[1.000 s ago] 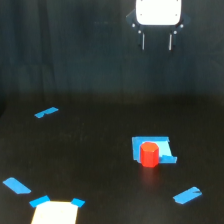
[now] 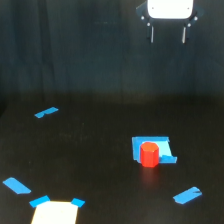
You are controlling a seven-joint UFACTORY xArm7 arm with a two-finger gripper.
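Observation:
A red hexagonal block (image 2: 149,154) stands upright on the black table, within a patch edged with blue tape (image 2: 137,148) right of centre. High above the table at the top right hangs my gripper (image 2: 168,34), its two thin fingers set well apart. Nothing shows between them, and the gripper is far from the block, up and to the right of it in the picture.
A bright whitish object (image 2: 54,213) with blue tape at its corners is cut off by the bottom edge. Blue tape strips lie at left (image 2: 16,186), back left (image 2: 46,112) and lower right (image 2: 187,195). The table's middle is bare.
My gripper has shifted a little to the right and slightly up in the picture. Its fingers stay apart. The red block has not moved.

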